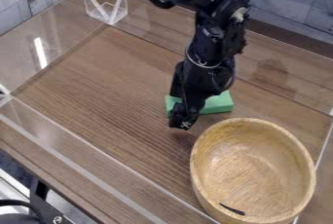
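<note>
The black gripper (182, 109) hangs low over a light green block (216, 102) in the middle right of the wooden table, its open fingers at the block's left part. The block lies on the table and is partly hidden behind the gripper. Whether the fingertips touch it is not clear.
A large tan bowl (254, 174) stands at the front right, close to the block, with a small dark thing in it. A clear plastic object (107, 6) is at the back left. The table (92, 101) is clear on the left.
</note>
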